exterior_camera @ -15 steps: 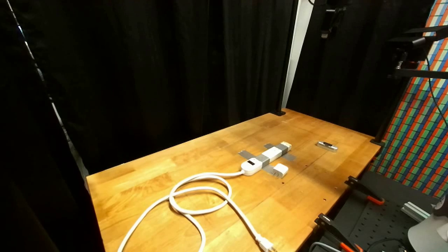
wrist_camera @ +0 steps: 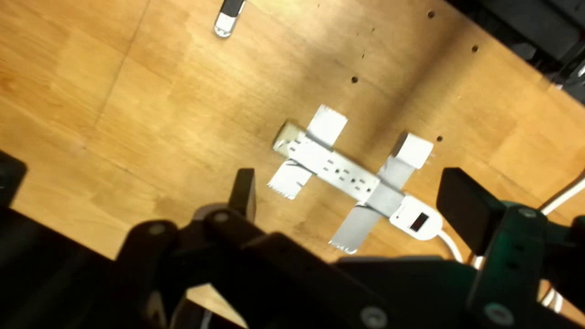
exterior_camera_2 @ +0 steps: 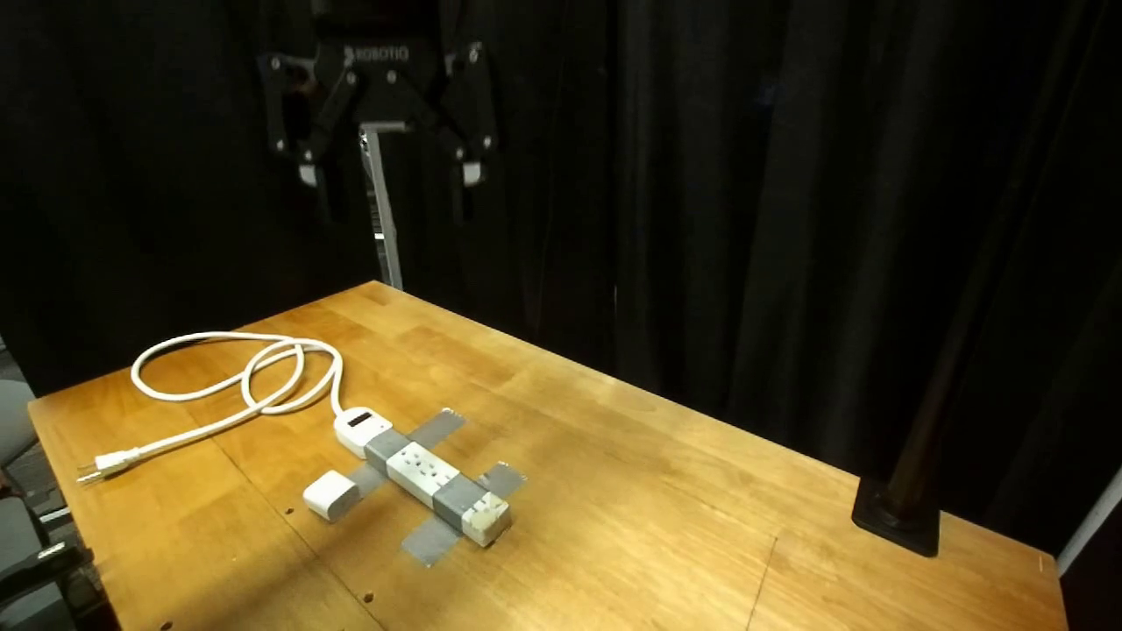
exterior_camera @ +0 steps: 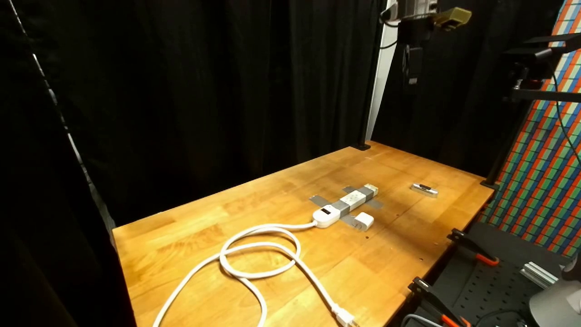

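Observation:
My gripper (exterior_camera_2: 394,189) hangs well above the wooden table, its fingers wide apart and nothing between them. In the wrist view one black finger (wrist_camera: 244,194) shows left of the power strip and the other beside its cord end. The white power strip (wrist_camera: 337,170) is held to the table by grey tape. Right next to it, at the edge of a tape piece, lies a small white block like a charger (wrist_camera: 415,150), touching nothing of the gripper. A small silver and black object (exterior_camera: 425,190) lies apart, toward the table's far right in exterior view 1.
The strip's white cord (exterior_camera: 267,275) loops over the near part of the table and ends in a plug (exterior_camera: 344,316). Clamps with orange handles (exterior_camera: 486,260) grip the table's right edge. A black post base (exterior_camera_2: 896,517) stands at one corner. Much of the wooden surface is bare.
In exterior view 1 the gripper is lower and further left, with more of the arm's end now in view. Things on the table lie as before.

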